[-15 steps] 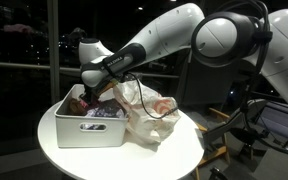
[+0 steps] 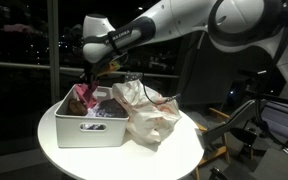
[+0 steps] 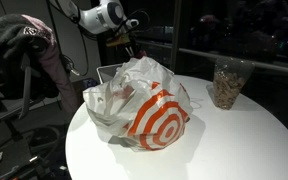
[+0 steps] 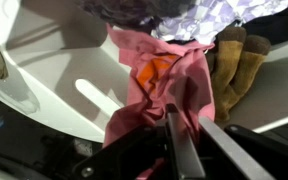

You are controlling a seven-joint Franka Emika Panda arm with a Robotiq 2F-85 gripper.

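Observation:
A pink cloth with an orange patch [image 4: 169,85] runs up between my gripper's fingers in the wrist view. My gripper is shut on it. From exterior view 1, the gripper [image 2: 87,75] is above the white bin [image 2: 89,132], and the pink cloth [image 2: 86,92] hangs down from it into the bin. Its lower end still lies among the bin's contents. Beside it are brown gloves [image 4: 242,70] and a purple-and-white patterned cloth [image 4: 209,18]. In exterior view 2 the bin is mostly hidden.
A crumpled white plastic bag [image 2: 152,112] with a red target print stands right of the bin on the round white table [image 2: 169,160]. Behind the bag in exterior view 2 is a clear container of brown pieces [image 3: 227,82]. The table's front is clear.
My gripper has risen from the bin, drawing the pink cloth up with it, so that more of the cloth shows above the rim. The bin and bag have stayed put.

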